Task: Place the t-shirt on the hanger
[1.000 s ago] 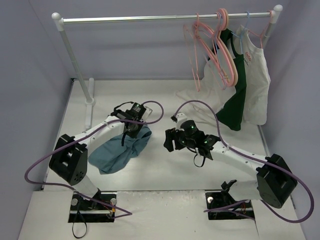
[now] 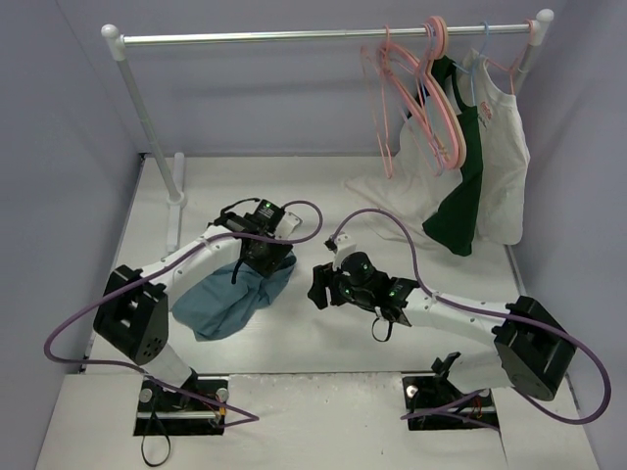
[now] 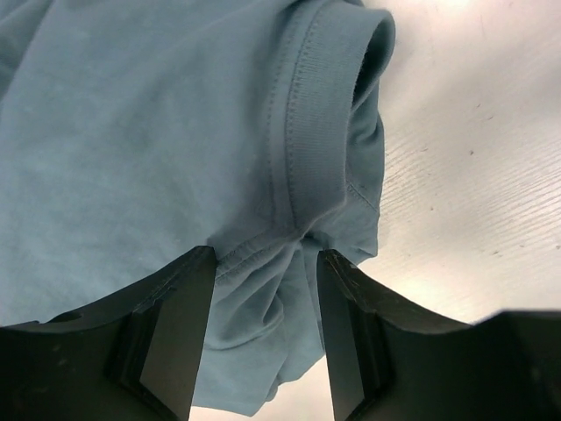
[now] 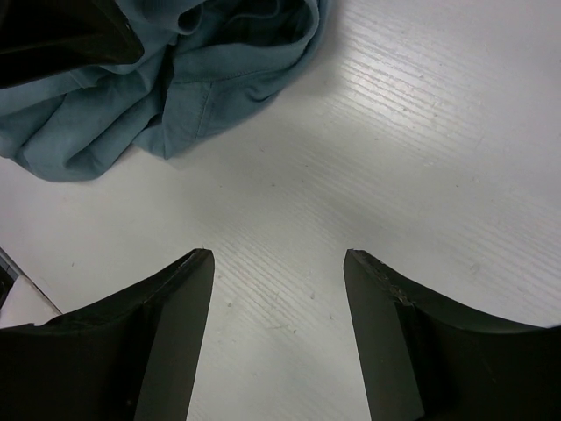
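Observation:
A grey-blue T-shirt point(image 2: 220, 304) lies bunched on the white surface at the left. My left gripper is open, low over a folded hem of the shirt at its upper end. My right gripper stands open over bare surface to the right of the shirt, nothing between its fingers; the shirt point(image 4: 228, 96) shows at the upper left of the right wrist view.
A rail point(image 2: 255, 37) spans the back, with several pink hangers point(image 2: 441, 117) at its right and garments, white point(image 2: 502, 176) and green point(image 2: 453, 215), hanging there. The rail's left part is free.
My right gripper has moved left, toward the shirt, from about a second ago. The left gripper has shifted slightly; the shirt looks much the same.

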